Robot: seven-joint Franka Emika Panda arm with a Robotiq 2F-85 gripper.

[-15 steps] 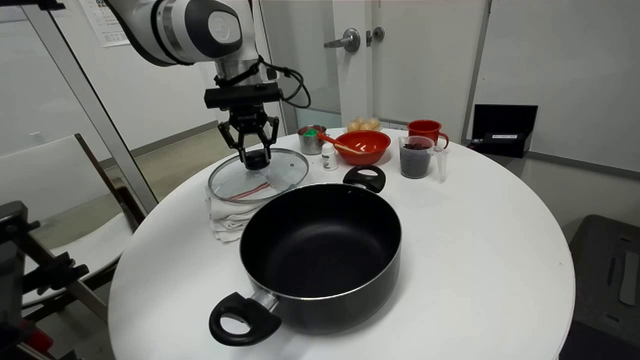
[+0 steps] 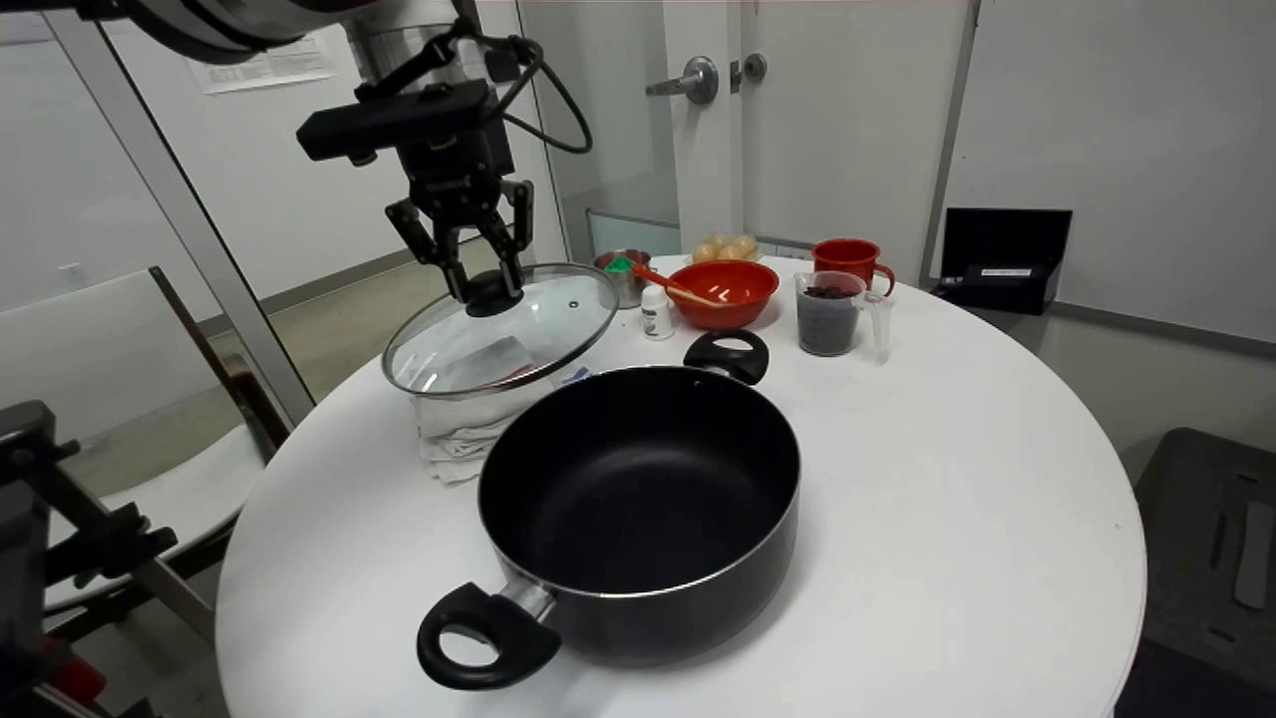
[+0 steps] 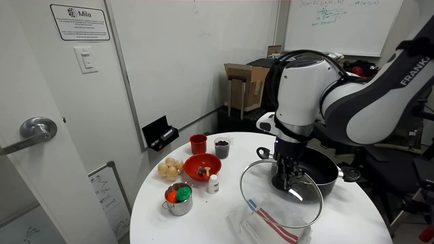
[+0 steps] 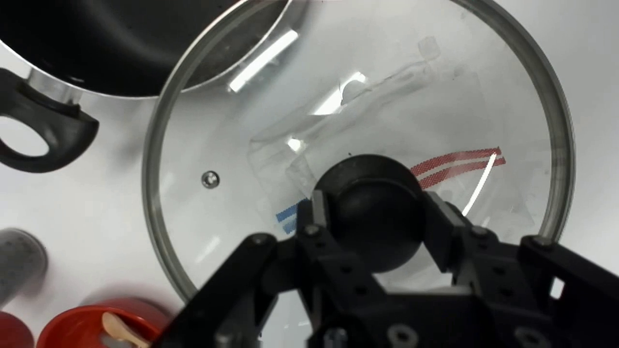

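My gripper (image 2: 487, 287) is shut on the black knob (image 4: 374, 217) of a clear glass lid (image 2: 544, 323) with a metal rim. The lid hangs slightly tilted over a folded white cloth (image 2: 455, 445) with red and blue stripes, which shows through the glass in the wrist view. Beside it stands a wide black pot (image 2: 640, 491), uncovered and empty, its two loop handles pointing to opposite sides. From above, the edge of the lid (image 4: 155, 174) overlaps part of the pot's rim.
Behind the pot are a red bowl (image 2: 726, 295) with utensils, a small white bottle (image 2: 655, 313), a steel cup (image 3: 179, 206), a red mug (image 3: 198, 144), a measuring cup (image 2: 827, 321) and packed round yellowish items (image 3: 170, 168). The table's right side (image 2: 957, 515) is clear.
The lid has come up off the folded cloth with my gripper holding its knob, and it is now more tilted and nearer the exterior camera. The pot has stayed put.
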